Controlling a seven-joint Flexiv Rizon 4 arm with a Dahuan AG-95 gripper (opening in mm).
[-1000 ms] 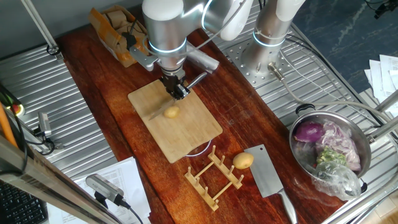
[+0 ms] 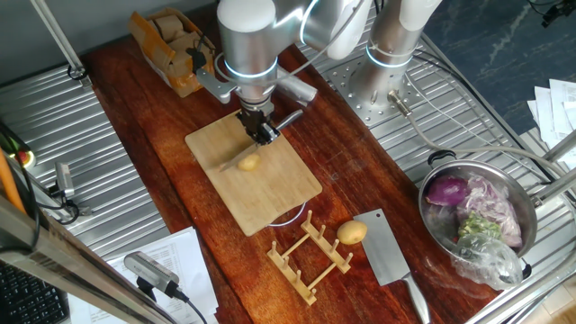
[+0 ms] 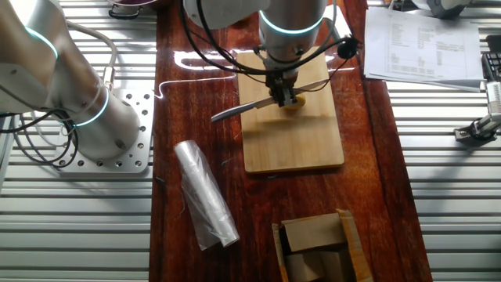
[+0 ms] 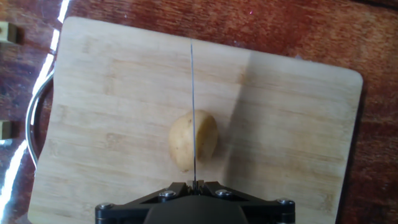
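My gripper is shut on a knife, whose blade appears edge-on as a thin line in the wrist view. This line crosses in front of a potato, a little right of its middle. Whether blade and potato touch, I cannot tell. The potato lies on a wooden cutting board, which shows bare wood around it. In exterior view 2 the knife's handle sticks out left of the gripper, past the board's edge, and the gripper partly covers the potato.
Beyond the board's handle end are a wooden peg rack, a second potato and a cleaver. A metal pot holds an onion and bagged vegetables. A cardboard box and a plastic roll lie on the opposite side.
In exterior view 1, my gripper and the knife have shifted slightly to the right over the board, bringing the blade across the potato. The potato shows no clear movement.
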